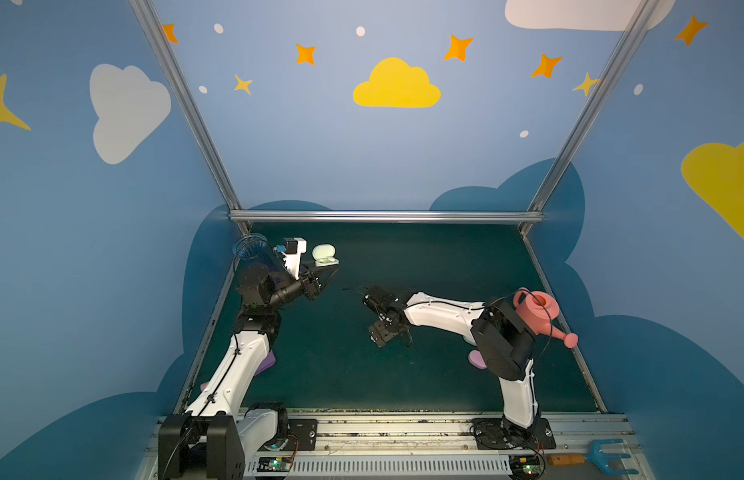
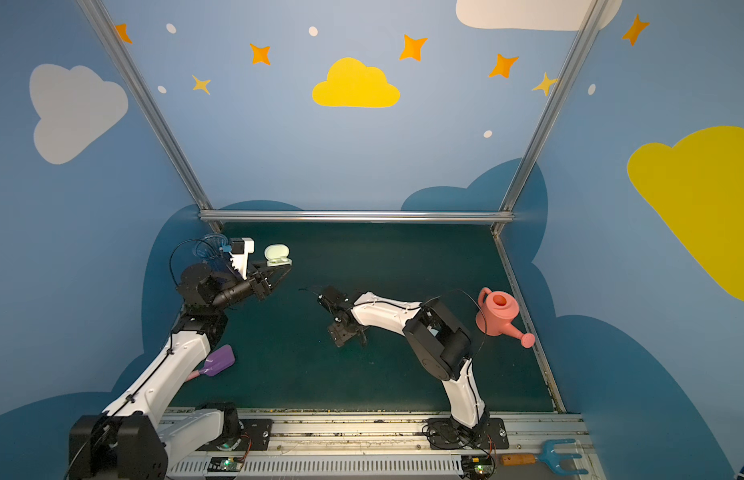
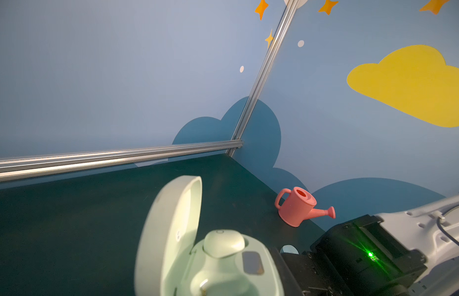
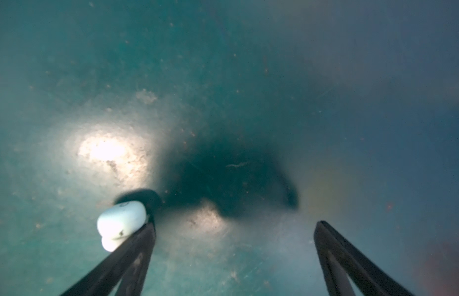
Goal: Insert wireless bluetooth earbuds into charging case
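The pale green charging case (image 3: 224,281) is held up at the left of the workspace, lid raised. My left gripper (image 1: 327,277) is shut on it. One earbud (image 3: 223,243) sits in the case's far slot; the nearer slot looks empty. Over the green mat, my right gripper is open and points down, nothing between its fingers. A second pale earbud (image 4: 121,222) lies on the mat beside the left finger in the right wrist view, outside the gap and partly overlapped by that fingertip.
A pink watering can (image 1: 538,312) stands at the right edge. At the left lies a purple shovel (image 2: 219,360), and a translucent blue cup (image 1: 250,246) is in the back left corner. The mat (image 1: 420,252) behind the right arm is clear.
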